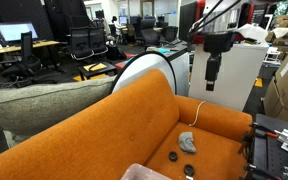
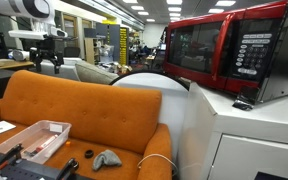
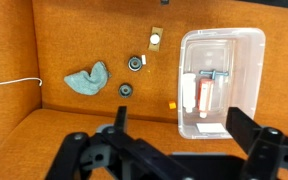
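Note:
My gripper (image 1: 211,85) hangs open in the air above the orange couch seat, with nothing between its fingers. In the wrist view its two dark fingers (image 3: 121,122) stand wide apart at the lower edge. Below it on the seat lie a grey-blue cloth (image 3: 87,79), two black round pieces, one upper (image 3: 135,63) and one lower (image 3: 125,90), and a small yellow block (image 3: 172,105). A clear plastic bin (image 3: 224,34) sits to their right, holding a white-and-red item (image 3: 190,92) and a grey-blue tool-like item (image 3: 214,73).
A small tan piece with a white knob (image 3: 155,38) lies left of the bin. The couch backrest (image 2: 79,100) rises along one side. A white cable (image 3: 12,82) crosses the seat's edge. A red microwave (image 2: 199,47) stands on a white cabinet (image 2: 209,115) beside the couch.

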